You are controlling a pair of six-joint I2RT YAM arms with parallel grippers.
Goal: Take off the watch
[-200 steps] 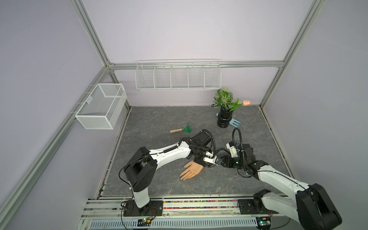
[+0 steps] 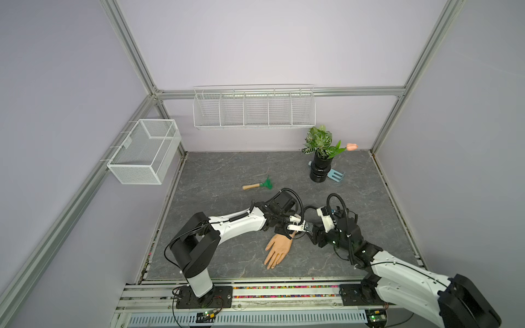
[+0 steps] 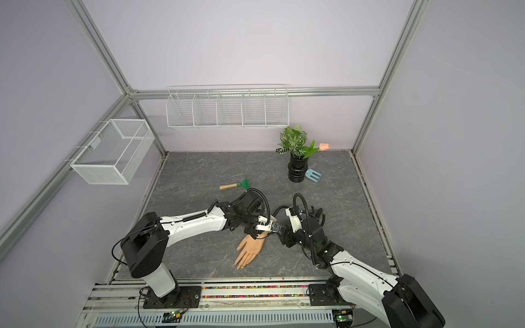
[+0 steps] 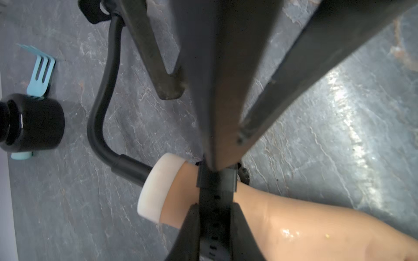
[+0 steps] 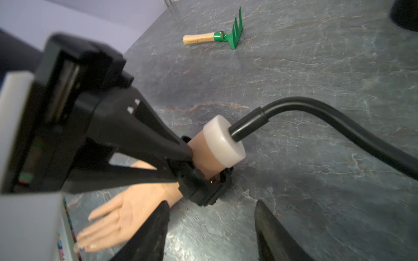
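A model hand (image 2: 277,251) lies with its forearm (image 4: 296,221) ending in a white cap (image 5: 224,141) on a black hose. A black watch strap (image 4: 215,204) runs across the wrist near the cap. My left gripper is shut on the strap, and in the right wrist view its black fingers reach in beside the cap. My right gripper stands open just to the right of the wrist and watch, with nothing seen between its fingers.
A green rake (image 2: 257,184) lies behind the hand. A black pot (image 2: 320,172) with plants and a blue fork (image 2: 335,175) stand at the back right. White wire baskets (image 2: 142,164) hang on the walls. The table's middle-left is clear.
The hand has turned and shifted toward the table's front. My left gripper has moved slightly left; the right arm has moved a little toward the front.
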